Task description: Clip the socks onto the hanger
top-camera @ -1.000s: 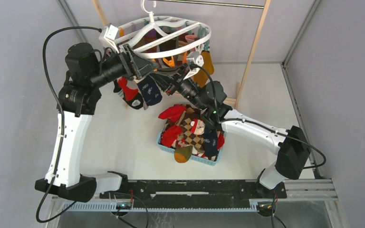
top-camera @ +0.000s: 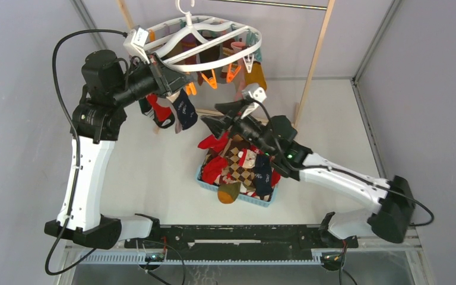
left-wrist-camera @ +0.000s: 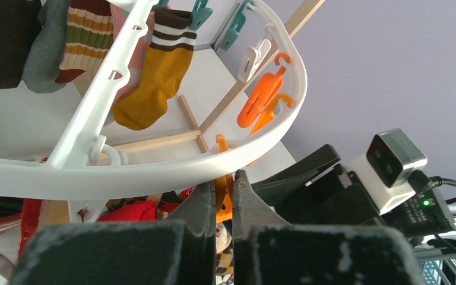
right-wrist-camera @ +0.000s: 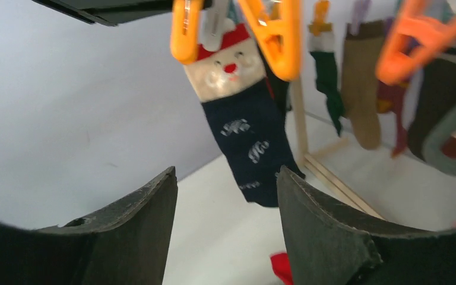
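A white round hanger (top-camera: pixel 211 64) carries clips and socks around its rim. In the left wrist view my left gripper is shut on an orange clip (left-wrist-camera: pixel 221 205) at the rim. Below that gripper hangs a navy sock (top-camera: pixel 184 110); its Santa-face cuff (right-wrist-camera: pixel 230 70) is up beside an orange clip (right-wrist-camera: pixel 184 32) in the right wrist view. What holds the cuff is partly hidden. My right gripper (top-camera: pixel 206 114) stands open to the right of this sock, apart from it, with nothing between its fingers.
A blue basket (top-camera: pixel 252 200) full of socks stands on the table under the right arm. Other orange clips (top-camera: pixel 233 73) hang along the front rim. A mustard sock (left-wrist-camera: pixel 154 80) hangs farther round, and wooden posts (top-camera: pixel 316 59) flank the hanger.
My right gripper has drawn back to the right and toward the front, away from the left gripper and the navy sock. The sock stays hanging; the left arm has hardly moved.
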